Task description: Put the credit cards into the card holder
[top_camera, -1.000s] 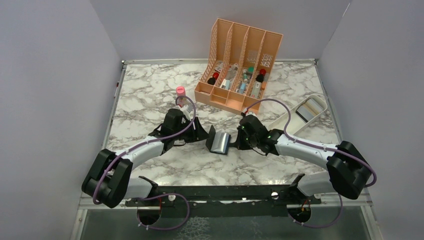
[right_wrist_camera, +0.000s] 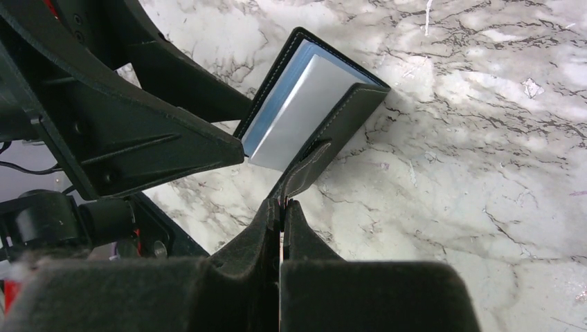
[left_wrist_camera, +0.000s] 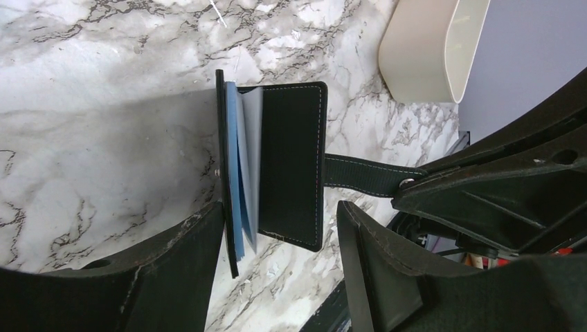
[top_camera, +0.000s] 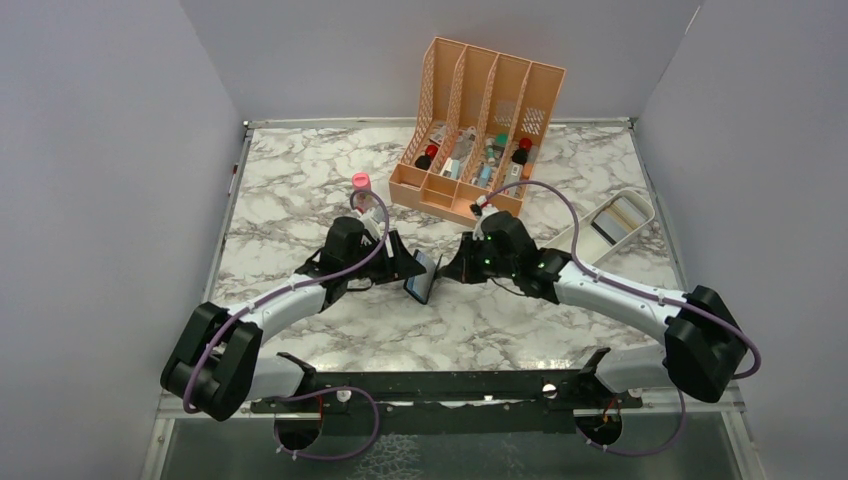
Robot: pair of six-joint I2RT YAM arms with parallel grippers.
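The black card holder (top_camera: pixel 420 278) stands partly folded between my two grippers, its blue and clear sleeves (right_wrist_camera: pixel 297 104) showing inside. In the left wrist view one cover faces the camera, with its strap (left_wrist_camera: pixel 363 173) visible. My left gripper is open around the holder's lower part, its fingertips apart from each other. My right gripper is shut on the holder's strap at the fingertips, to the right of the holder.
An orange organizer (top_camera: pixel 450 205) with small items stands at the back. A pink-capped bottle (top_camera: pixel 361 182) is behind my left arm. A cream tray (top_camera: pixel 571 240) holding cards sits at the right. The front of the table is clear.
My right gripper has moved up and leftward with the strap, and the holder has swung from lying more open to standing more closed, closer to my left gripper.
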